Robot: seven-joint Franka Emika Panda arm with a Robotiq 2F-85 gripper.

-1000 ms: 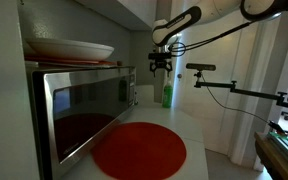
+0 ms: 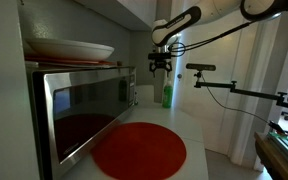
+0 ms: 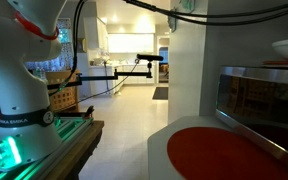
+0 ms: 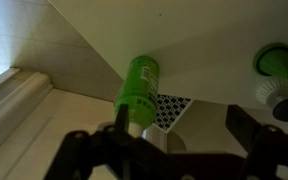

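Note:
At the far end of the counter, my gripper (image 2: pixel 160 67) hangs in the air, pointing down, above and slightly to one side of a green bottle (image 2: pixel 167 96). In the wrist view the gripper is open: its two dark fingers stand wide apart with a gap between them. The green bottle (image 4: pixel 139 90) appears near the left finger, below it, and I cannot tell its exact distance. A second green item (image 4: pixel 275 62) with a clear, rounded end lies toward the right finger. Exterior view 2 does not show the gripper.
A red round mat (image 2: pixel 139 150) covers the near counter (image 2: pixel 187 122). The microwave (image 2: pixel 89 105) lines the left side, with a white bowl (image 2: pixel 69 50) on top. Between mat and bottle the counter is mostly bare; its right edge drops to the floor.

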